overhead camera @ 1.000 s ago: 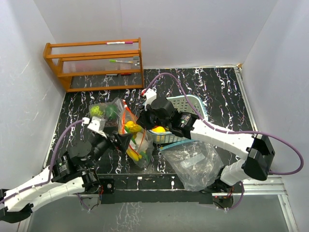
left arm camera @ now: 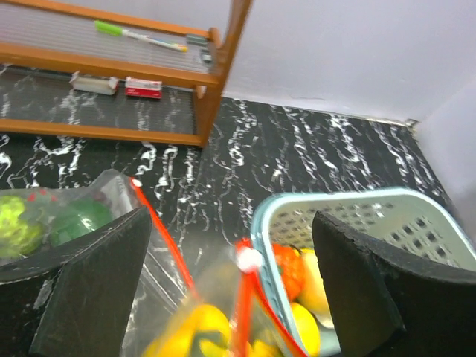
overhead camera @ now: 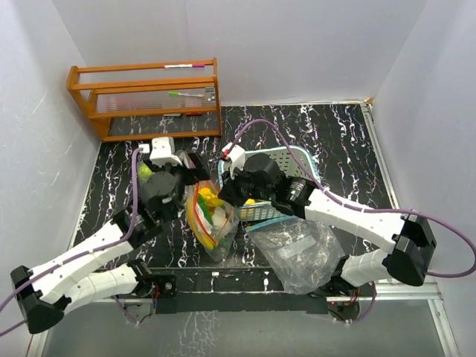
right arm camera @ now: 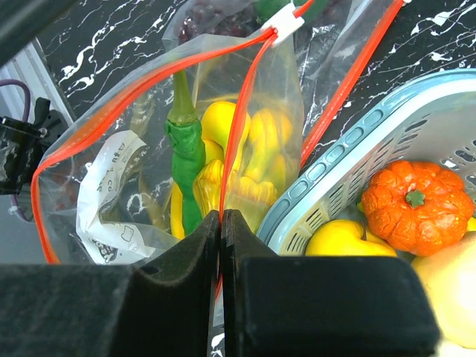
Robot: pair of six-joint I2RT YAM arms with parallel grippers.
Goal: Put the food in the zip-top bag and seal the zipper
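An open zip bag (right arm camera: 126,186) with red zipper holds a green pepper (right arm camera: 186,163), yellow vegetables (right arm camera: 230,178) and white paper (right arm camera: 108,201); it leans by the basket. My right gripper is shut on the bag's red zipper edge. My left gripper stands open above the bag's upper end, with the white slider (left arm camera: 249,259) between and below its fingers. Behind lies another bag with green food (left arm camera: 80,219).
The basket (left arm camera: 357,201) on the right holds an orange pumpkin (right arm camera: 416,204) and yellow food. An empty bag (overhead camera: 294,253) lies at front right. A wooden rack (overhead camera: 149,85) stands at back left.
My left arm has risen and moved toward the back, over the bag's upper end. My right gripper has shifted slightly to the right, still on the bag's edge.
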